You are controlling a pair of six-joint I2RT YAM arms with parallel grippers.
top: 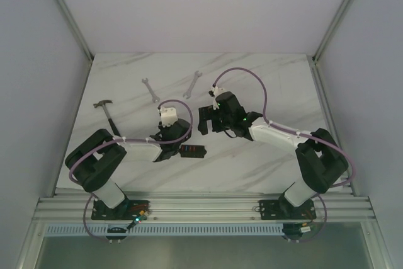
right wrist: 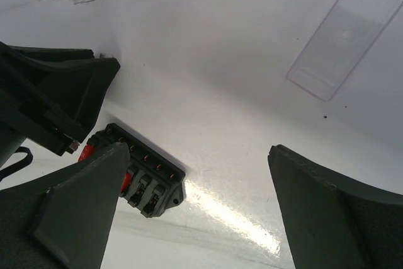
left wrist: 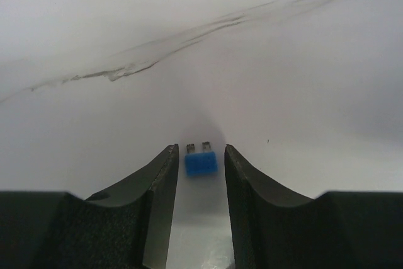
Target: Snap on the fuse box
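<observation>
A small blue fuse (left wrist: 201, 162) with two metal prongs lies on the white table between the fingertips of my left gripper, which is part open around it. The black fuse box (top: 192, 151) sits just below that gripper in the top view; in the right wrist view the box (right wrist: 151, 174) shows red fuses and empty slots. My right gripper stands open to the right of the box, nothing between its fingers, with part of the left gripper beside it at upper left.
A clear plastic cover (right wrist: 343, 36) lies to the right. Two wrenches (top: 192, 84) lie at the back, and a hammer (top: 108, 114) lies at the left. The front middle and right of the table are largely bare.
</observation>
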